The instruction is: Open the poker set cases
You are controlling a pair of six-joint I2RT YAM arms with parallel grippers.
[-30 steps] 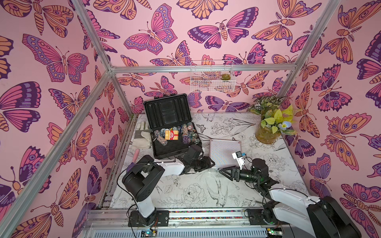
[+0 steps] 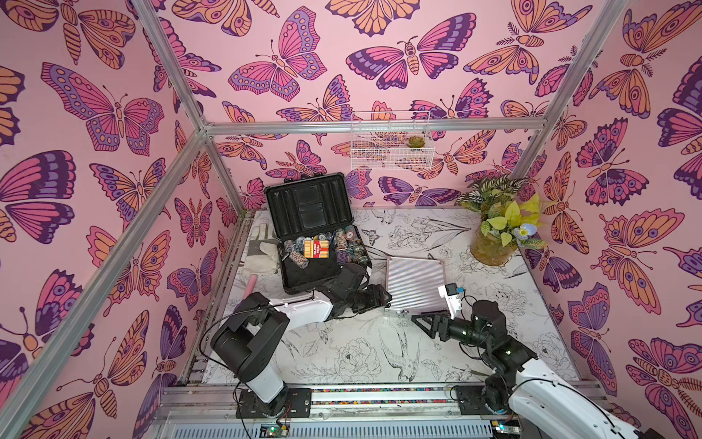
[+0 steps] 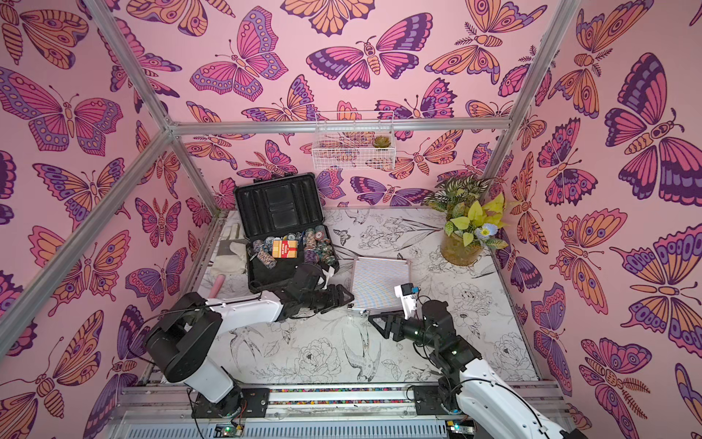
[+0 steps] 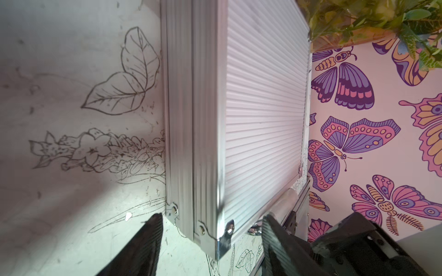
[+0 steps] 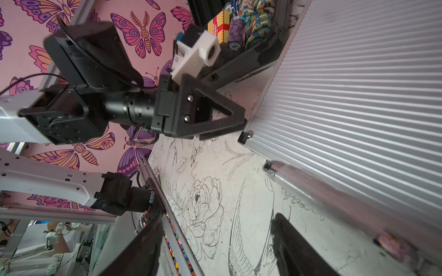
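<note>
A ribbed silver case [image 2: 415, 283] lies closed on the table, its handle [image 5: 322, 197] on the near side. Left of it, the black case [image 2: 310, 212] stands open with its lid up, poker chips [image 2: 341, 248] and a red-and-yellow card box [image 2: 316, 249] inside. At the silver case's near left corner is my left gripper; its fingers are apart, with that corner in view between and beyond the fingers. My right gripper is in front of the near side, apart from the handle, with only bare table showing between its fingers.
A potted plant [image 2: 491, 245] stands at the back right. Pale cloth [image 2: 261, 254] and a pink rod [image 2: 251, 285] lie left of the black case. The front middle of the table is clear.
My right gripper has shifted slightly right and toward the front edge, and its arm has swung lower. The left gripper has drawn a little to the left. Both cases stay where they were.
</note>
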